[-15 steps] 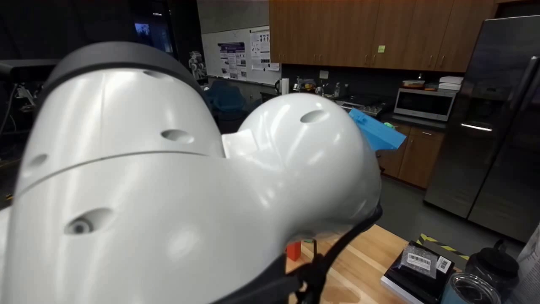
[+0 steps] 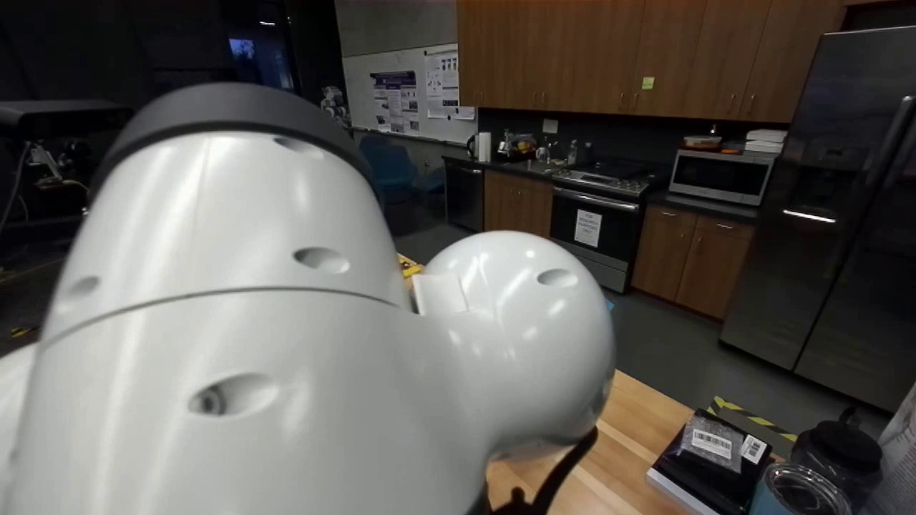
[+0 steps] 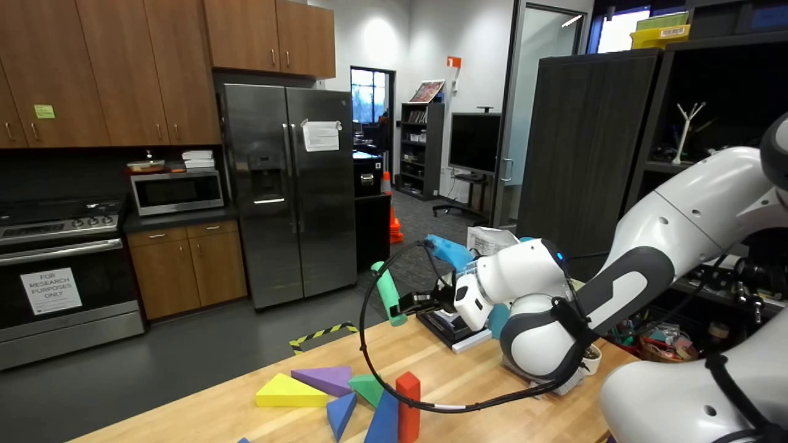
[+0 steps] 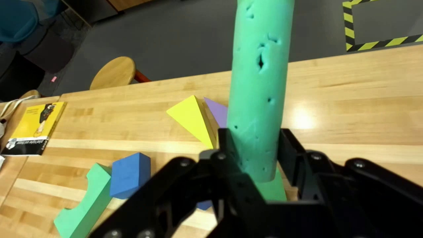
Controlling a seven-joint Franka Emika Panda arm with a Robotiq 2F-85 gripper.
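A green cylinder point(image 4: 259, 79) with small dents stands between the fingers of my gripper, which is shut on it near one end. In exterior view 2 the same cylinder point(image 3: 388, 292) is slightly tilted, held by the gripper point(image 3: 402, 306) above the far side of the wooden table. The arm's white links block the gripper in exterior view 1. Lying on the table are a yellow triangle point(image 3: 290, 391), a purple triangle point(image 3: 325, 379) and a blue triangle point(image 3: 340, 413). An upright red block point(image 3: 408, 406) is close by.
To the left in the wrist view are a blue block point(image 4: 130, 175), a green arch block point(image 4: 85, 202) and a yellow book point(image 4: 33, 127). A black package point(image 2: 710, 459) and a blue cup point(image 2: 798, 491) occupy the table's other end. Bare tabletop point(image 4: 357, 103) shows right of the cylinder.
In exterior view 1 the arm's rounded white joint has moved lower and a little left. The blue piece has dropped almost wholly behind it, and the red block is now hidden.
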